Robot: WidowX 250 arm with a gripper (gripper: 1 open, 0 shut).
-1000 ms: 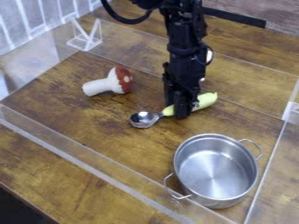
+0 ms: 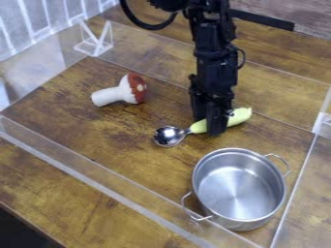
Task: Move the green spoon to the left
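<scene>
The green spoon (image 2: 235,118) lies on the right half of the wooden table, its silver bowl pointing left and its pale green handle slanting up to the right. Coming down from the top of the view, my black gripper (image 2: 212,125) is right at the handle, its fingertips low against it. The dark fingers cover part of the handle's middle, so whether they are closed around it or only touching it is unclear.
A steel pot (image 2: 239,186) with two handles stands in front, to the right of the spoon bowl. A white and reddish-brown toy (image 2: 119,91) lies to the left. Clear walls edge the table. The left front area is bare.
The spoon and my gripper have shifted together a little to the right and towards the camera. The spoon's slant looks the same. The pot and the toy have stayed put.
</scene>
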